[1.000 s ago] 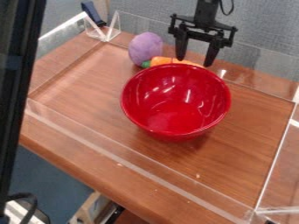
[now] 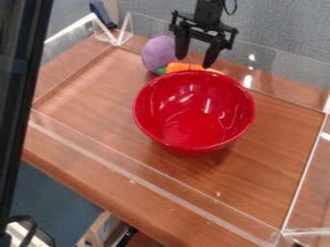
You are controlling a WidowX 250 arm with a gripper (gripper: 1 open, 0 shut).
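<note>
My black gripper [image 2: 195, 48] hangs at the top centre of the view, open, its fingers above and behind the red bowl. A large red bowl [image 2: 194, 116] sits upright in the middle of the wooden table. Just behind it lie an orange carrot-like object [image 2: 190, 68], partly hidden by the bowl, and a purple eggplant-like object [image 2: 158, 52] to the left of the gripper.
Clear low walls edge the wooden table [image 2: 91, 125]. A grey wall stands behind. The table's left and front are clear, and a dark vertical post [image 2: 11, 96] fills the left edge of the view.
My gripper has moved left in the view, toward the purple object. The bowl and the other objects have not visibly moved.
</note>
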